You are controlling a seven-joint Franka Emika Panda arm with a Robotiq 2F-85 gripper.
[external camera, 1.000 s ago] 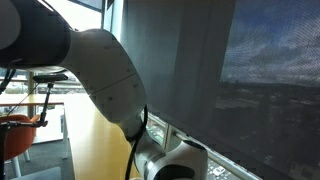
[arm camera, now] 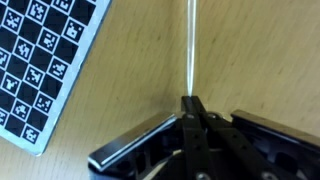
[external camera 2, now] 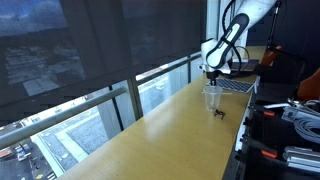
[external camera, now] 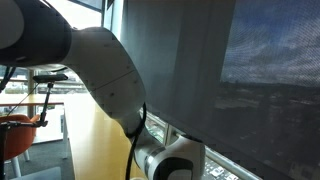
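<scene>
In the wrist view a thin, pale stick (arm camera: 191,45) runs up the picture from the tips of my gripper. The dark fingers are shut on its near end, and its far end leaves the top of the frame. From the second exterior view, the arm (external camera 2: 228,45) reaches down over the far part of the table, just beyond a clear container (external camera 2: 212,97). What the container holds is too small to tell. The first exterior view shows only the arm (external camera: 110,75); its fingertips are out of frame.
A black-and-white marker board (arm camera: 42,60) lies flat on the wooden table (external camera 2: 150,140). Beside the container is a small dark object (external camera 2: 219,113). A window with a dark blind (external camera: 260,70) borders the table. The table's near part is bare.
In the first exterior view the lower arm has shifted slightly up and to the left. The surroundings look the same.
</scene>
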